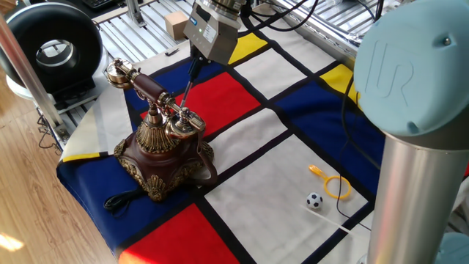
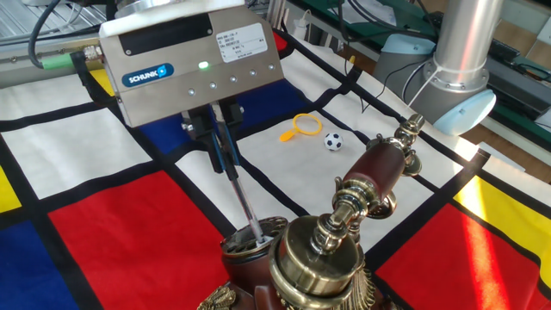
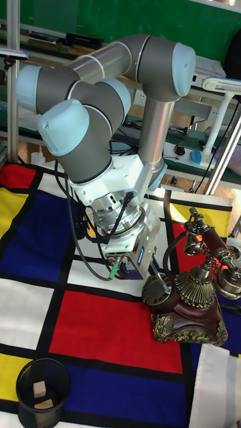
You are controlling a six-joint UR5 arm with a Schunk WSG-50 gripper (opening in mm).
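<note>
An old-fashioned brown and brass telephone (image 1: 165, 147) stands upright on the patterned cloth, its handset (image 2: 379, 176) resting across the cradle. My gripper (image 2: 256, 232) hangs above the telephone's dial (image 2: 250, 244), with its slender fingers (image 2: 224, 146) close together and slanting down. A thin pale rod-like end reaches the dial and seems to touch it near the middle. Whether that end is part of the fingers or something held between them cannot be told. In the third exterior view, the gripper body partly covers the fingers, and the dial (image 3: 153, 289) faces the arm.
A small football (image 1: 314, 200) and a yellow ring with a handle (image 1: 337, 187) lie on a white square. A black mesh cup (image 3: 43, 396) with wooden blocks stands at the cloth's corner. Bare cloth surrounds much of the telephone.
</note>
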